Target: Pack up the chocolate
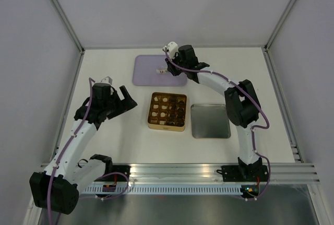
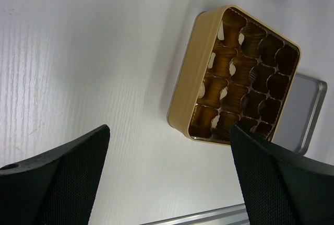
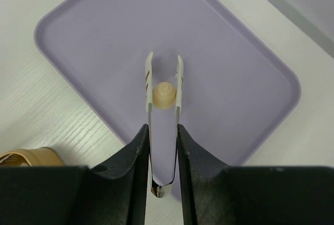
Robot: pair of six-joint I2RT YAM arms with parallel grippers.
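The chocolate box (image 1: pixel 167 125) is a gold container with a brown divided insert, in mid-table; in the left wrist view the box (image 2: pixel 182 99) sits right of centre. Above it lies the lilac tray (image 1: pixel 146 73). My right gripper is over that tray (image 3: pixel 235 94), its black fingers holding pale-tipped tongs, their tips around a small round cream piece (image 3: pixel 164 96). My left gripper (image 1: pixel 125 97) stands open left of the box, nothing between its fingers.
A grey metal tray (image 1: pixel 210 120) lies right of the box. The table is clear at the front left and far right. Walls and rails surround it.
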